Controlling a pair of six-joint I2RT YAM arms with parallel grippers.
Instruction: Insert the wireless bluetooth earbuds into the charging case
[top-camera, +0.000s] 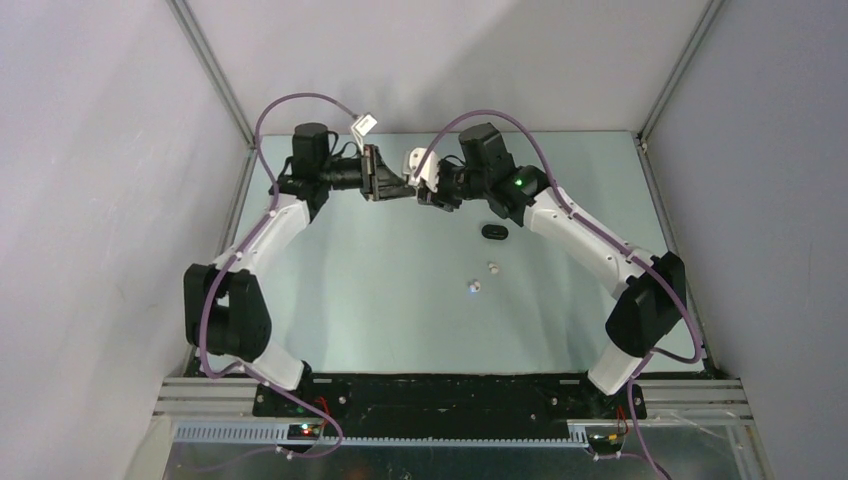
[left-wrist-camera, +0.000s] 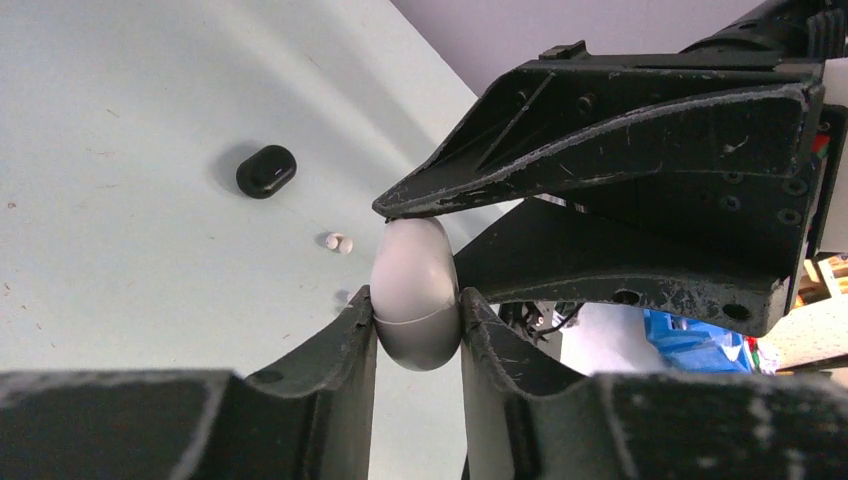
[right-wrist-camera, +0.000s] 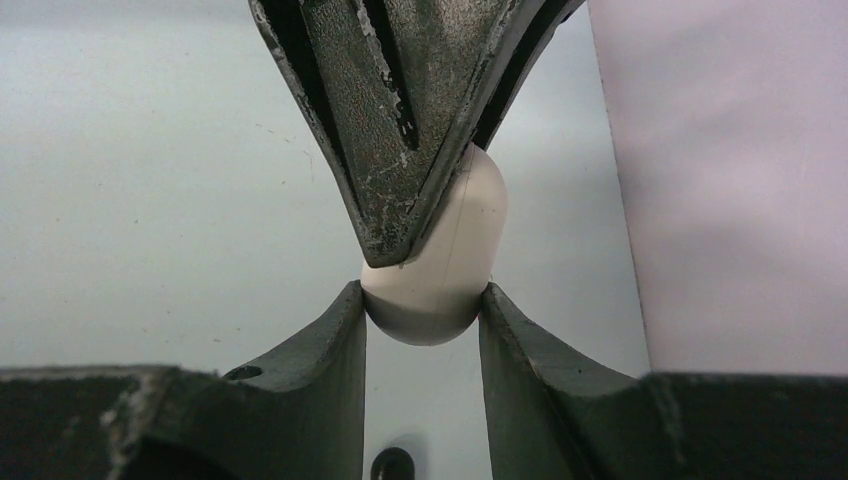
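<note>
A rounded white charging case (left-wrist-camera: 415, 262), its lid seam showing, hangs above the table between the two grippers. My left gripper is shut on it, one finger on each side. The fingers of my right gripper also flank the case, their tips at its sides in the right wrist view; whether they still press on it cannot be told. In the top view the case is mostly hidden where the grippers meet. Two small white earbuds (top-camera: 493, 268) lie apart on the table, one of them (top-camera: 474, 286) nearer the front.
A small black oval object (top-camera: 495, 232) lies on the table behind the earbuds. Bare table (top-camera: 400, 310) surrounds them, with wide free room at the left and front. The back wall (top-camera: 450, 60) rises close behind the grippers.
</note>
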